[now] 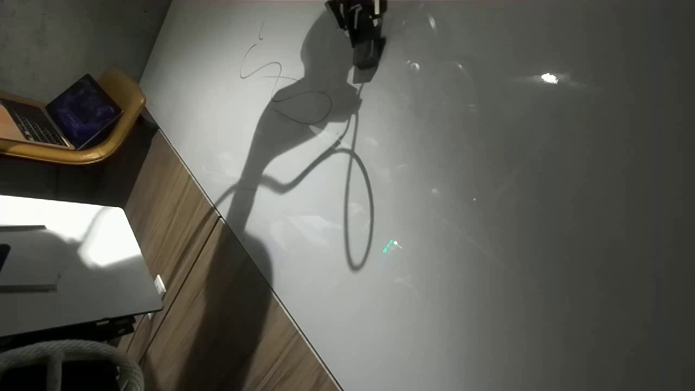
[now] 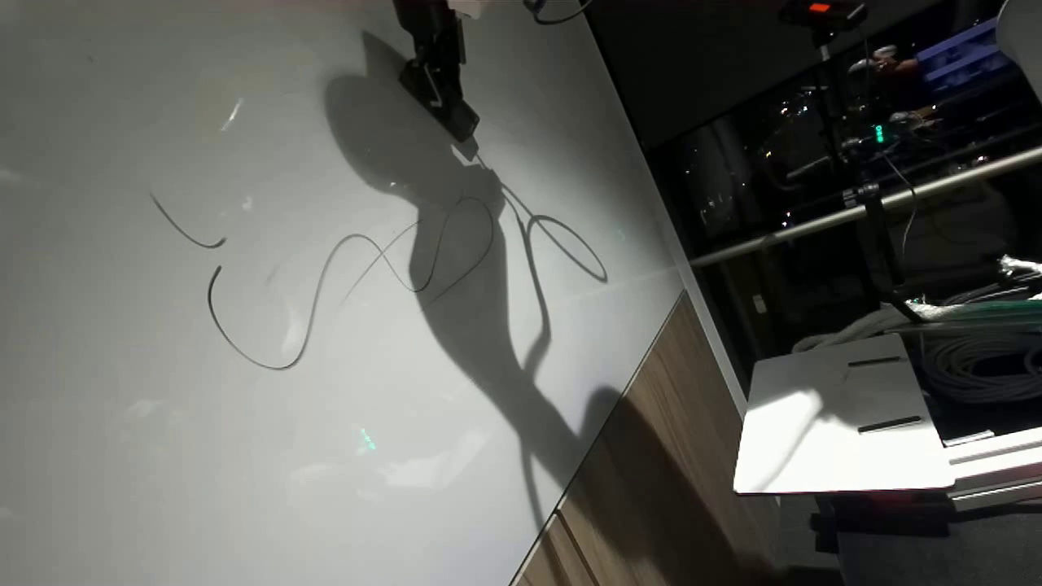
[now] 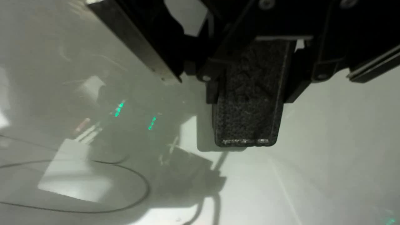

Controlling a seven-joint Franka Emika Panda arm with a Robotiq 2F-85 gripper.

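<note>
A dark, rough-faced rectangular block, eraser-like (image 3: 249,112), is clamped between the fingers of my gripper. In exterior view 1 the gripper (image 1: 365,29) and block (image 1: 368,55) are at the top edge, right of some thin dark curvy lines (image 1: 280,81) on a glossy white board (image 1: 456,260). Exterior view 2 has the block (image 2: 459,122) above a looping line (image 2: 329,264) and a separate short stroke (image 2: 181,226). The block's shadow lies offset from it, so it looks slightly off the board. Its far face is hidden.
Wood panels (image 1: 176,260) border the board. Beyond them are a white-topped stand (image 1: 78,273) and a yellow chair (image 1: 133,98) with a laptop (image 1: 84,111). Much of the board is bare; the arm's shadow covers part of the drawn lines.
</note>
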